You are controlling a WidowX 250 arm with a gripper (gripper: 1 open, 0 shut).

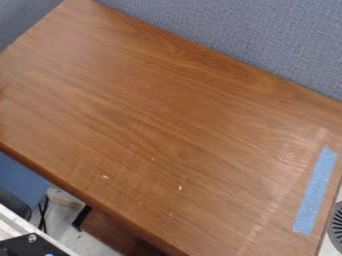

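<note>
A wooden desk top (160,120) fills most of the camera view, bare apart from small pale specks and scuffs. A strip of blue tape (314,190) runs along its right end. I cannot see my gripper anywhere in this view.
A grey fabric partition (241,40) borders the desk along the back and upper left. At the lower left, past the front edge, are cables and dark and white equipment (20,245). A round grilled object (335,228) is cut off at the right edge. The desk's middle is clear.
</note>
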